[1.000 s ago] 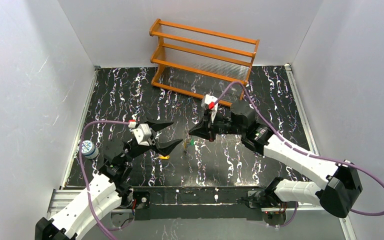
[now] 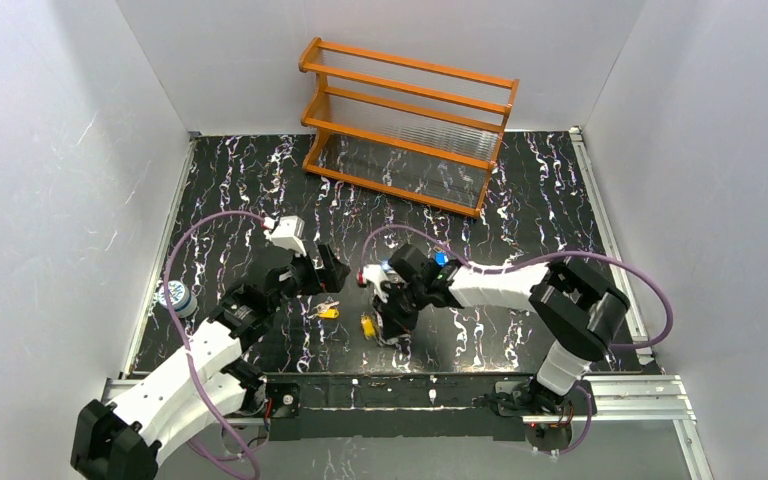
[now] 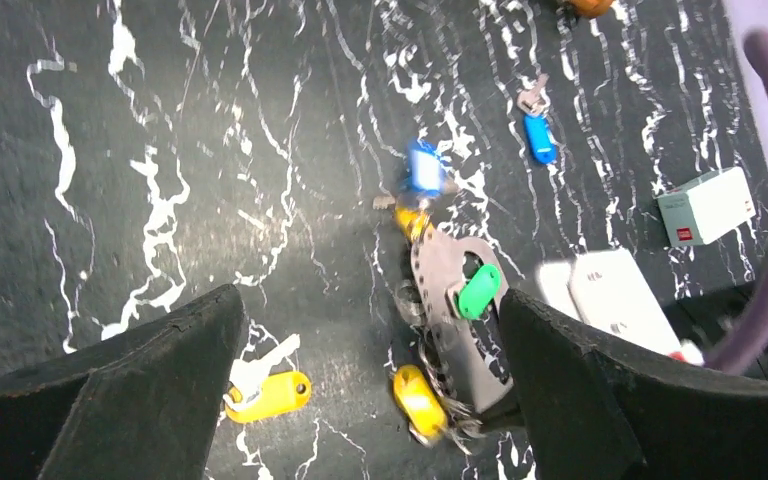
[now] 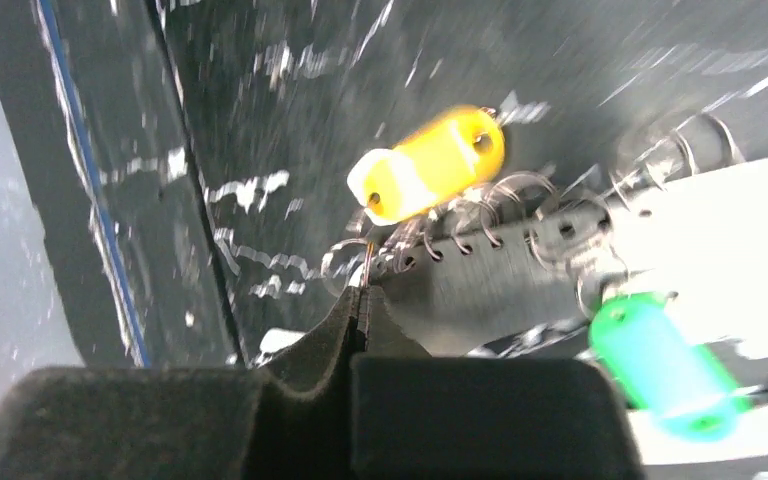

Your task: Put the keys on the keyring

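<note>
My right gripper point(image 2: 388, 326) is shut on one end of a grey metal plate point(image 3: 448, 290) with small wire rings along its edge. Hanging on the plate are a yellow tag point(image 4: 430, 165) and a green tag point(image 4: 660, 360); a blurred blue tag point(image 3: 425, 168) shows at its far end. Left of the plate, my left gripper point(image 2: 336, 269) is open with nothing between its fingers. Below it on the table lies a key with a yellow tag point(image 3: 270, 396), also seen in the top view. Farther back lies a key with a blue tag point(image 3: 539, 138).
A wooden rack point(image 2: 400, 142) stands at the back. A white-lidded jar point(image 2: 176, 297) is at the left edge. A small pale box point(image 3: 705, 206) sits on the right side. The back left of the dark marbled table is clear.
My right gripper has swung left and toward the front edge, carrying the plate. The left gripper has turned, its fingers looking closer together from above. The loose yellow-tagged key has stayed put.
</note>
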